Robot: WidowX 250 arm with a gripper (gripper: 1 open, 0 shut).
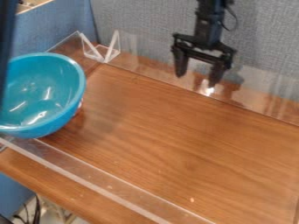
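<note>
My black gripper [198,61] hangs high at the back of the table, near the grey padded back wall, its two fingers apart with nothing visible between them. A teal bowl [45,94] sits at the left edge of the wooden table, seemingly empty where its inside shows.
A clear plastic stand [100,49] is at the back left corner. Clear plastic edging [251,96] runs along the back and the left side. The middle and right of the table are bare. A blue padded wall [47,28] stands at the left.
</note>
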